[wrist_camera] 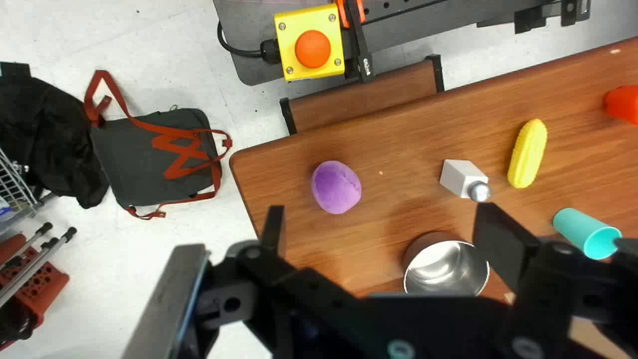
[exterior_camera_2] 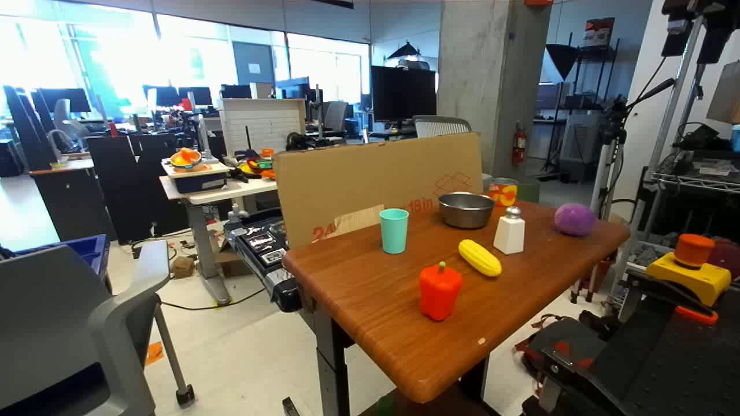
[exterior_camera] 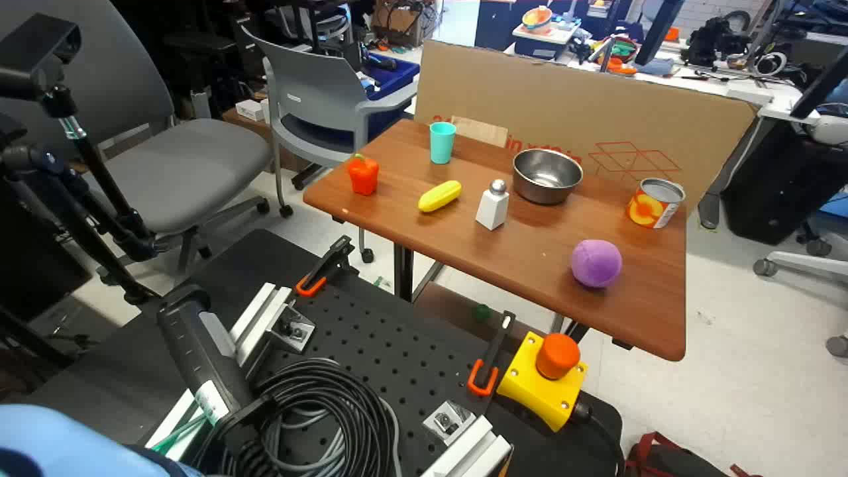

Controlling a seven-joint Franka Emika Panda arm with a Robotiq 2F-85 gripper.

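In the wrist view my gripper stands open above the table, its two fingers wide apart and nothing held between them. A purple ball [wrist_camera: 336, 187] rests on the wood beyond the fingertips. The metal bowl [wrist_camera: 447, 266] is partly covered by the gripper's body; exterior view 1 shows it empty. Near it stands a white shaker [exterior_camera: 493, 205] with a grey top. A yellow corn cob [exterior_camera: 439, 195] lies beside an orange-red pepper [exterior_camera_2: 440, 291]. The turquoise cup [exterior_camera_2: 393, 231] is upright, and an orange-labelled can [exterior_camera: 656, 203] sits at the far right corner in exterior view 1.
The brown table [exterior_camera: 509, 262] has bare wood between the objects. A cardboard sheet [exterior_camera: 572, 107] walls off its back edge. A yellow box with an orange button [exterior_camera: 544, 380] and coiled cable [exterior_camera: 330, 413] occupy the black bench. A bag [wrist_camera: 158, 158] lies on the floor.
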